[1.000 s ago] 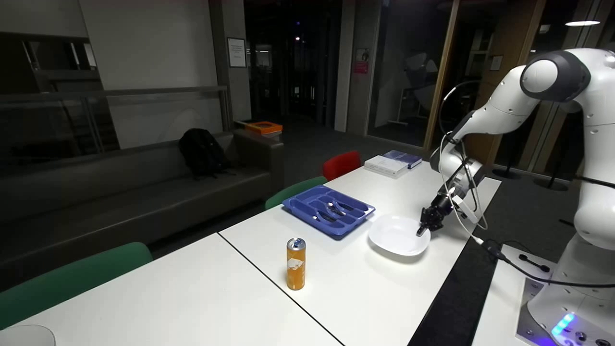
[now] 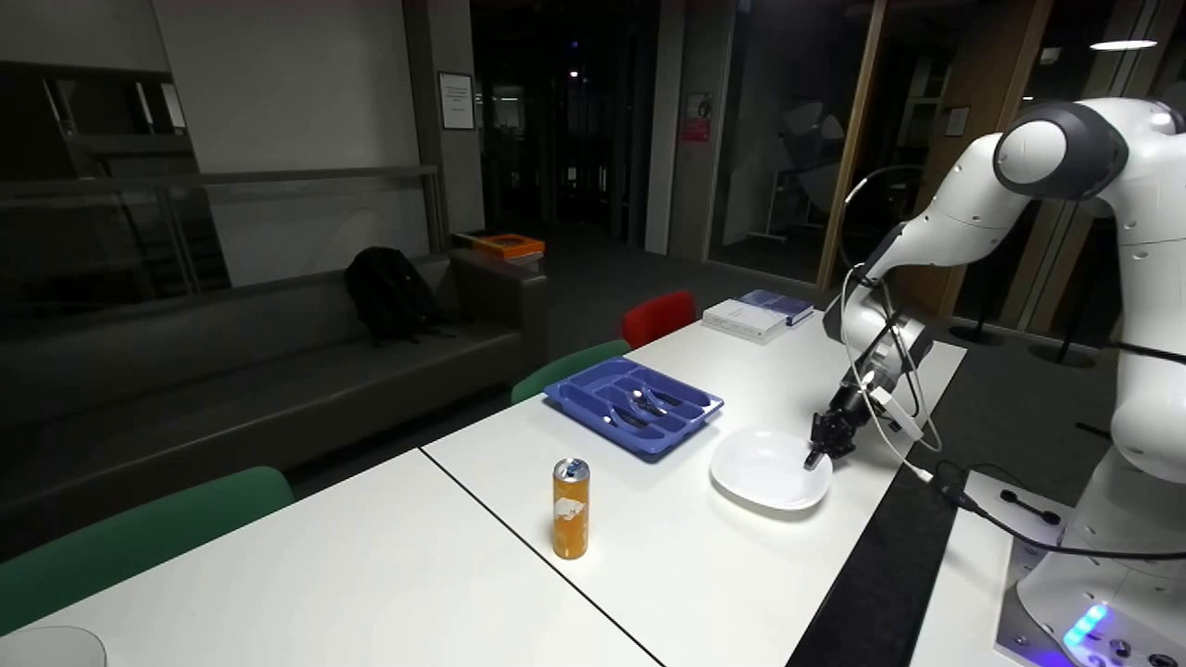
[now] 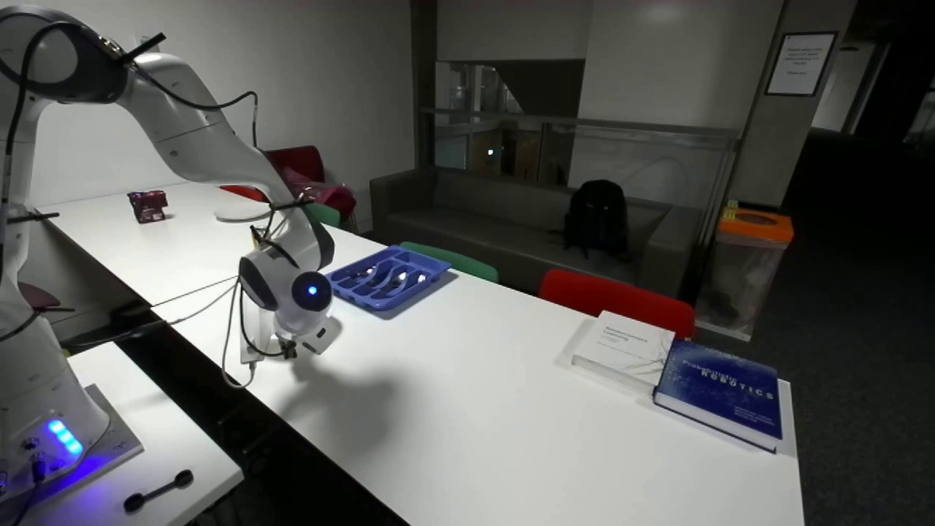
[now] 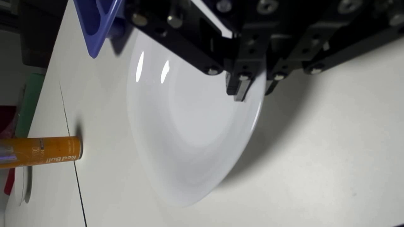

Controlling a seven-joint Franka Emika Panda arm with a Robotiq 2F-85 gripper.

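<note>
A white plate is at the right part of the table in the first exterior view. My gripper is shut on its rim, at the side nearer the robot base. The wrist view shows one finger inside the plate and the other outside, with the rim between the fingers of the gripper. A shadow lies on the table beside the gripped edge; whether the plate's underside touches the table cannot be told. In the second exterior view the arm hides the plate and the fingers.
Close behind the plate sits a blue cutlery tray with utensils. An orange can stands upright to the left, near the table seam. Books lie at the far end. Bare table surrounds the plate's front and left.
The plate and my gripper have moved slightly down in the first exterior view, the rim still held. The tray and the can have stayed where they were.
</note>
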